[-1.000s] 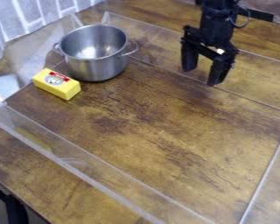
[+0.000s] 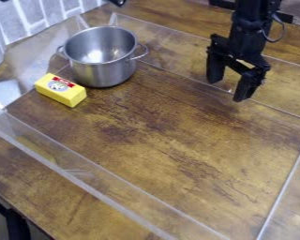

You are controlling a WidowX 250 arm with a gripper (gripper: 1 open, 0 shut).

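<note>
My black gripper (image 2: 235, 77) hangs low over the table at the upper right, its fingers pointing down and apart. It is open; whether a small pale object beneath it lies between the fingers is hard to tell.
A steel pot (image 2: 102, 58) with two handles stands at the upper left. A yellow box (image 2: 61, 90) with a red and white label lies left of it. The wooden table (image 2: 159, 150) is bare across the middle and front, with clear panels along its edges.
My gripper has shifted slightly to the right and changed its angle over the last second. The pot and yellow box have not moved.
</note>
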